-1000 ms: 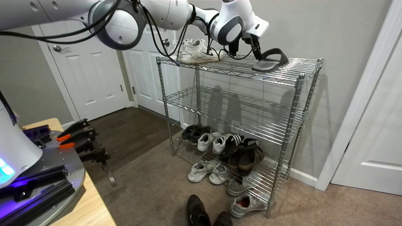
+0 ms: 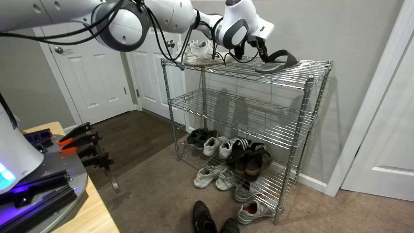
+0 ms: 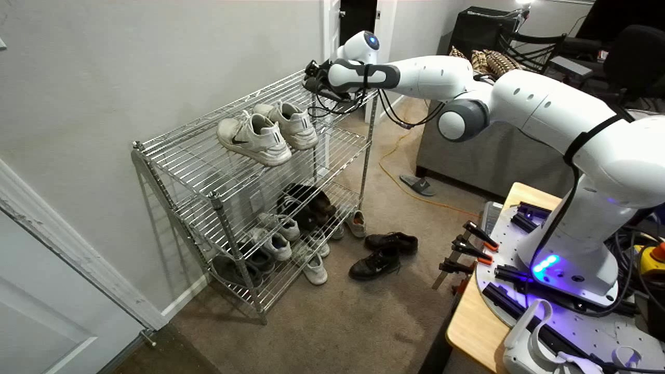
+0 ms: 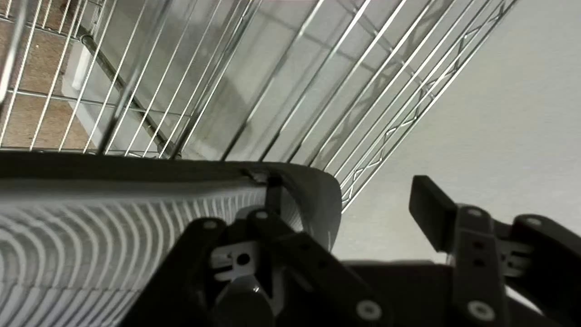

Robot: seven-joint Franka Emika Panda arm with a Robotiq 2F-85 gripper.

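Note:
A grey slide sandal with a dark strap (image 2: 271,67) rests on the top wire shelf (image 2: 310,70), toward its right end in exterior view 1. Just left of the strap, my gripper (image 2: 253,53) points down with its fingers spread. The wrist view shows the sandal's ribbed footbed (image 4: 109,245) filling the lower left. One finger overlaps the sandal by its rounded dark rim; the other finger (image 4: 431,212) stands well apart to the right, against the wall. Between them my gripper is open, and that rim reaches into the gap without being clamped. In exterior view 2 the gripper (image 3: 318,76) hides most of the sandal.
A pair of white sneakers (image 3: 252,137) stands on the same top shelf. The middle shelf (image 2: 240,105) is empty. Several shoes fill the bottom shelf, and black shoes (image 3: 377,262) lie on the carpet. Another grey slide (image 3: 419,185) lies by the sofa. A wall backs the rack.
My gripper has shifted slightly left and down in exterior view 1. The sandal's near end has slid a little left, and its strap a little right, so it sits at a slightly different angle.

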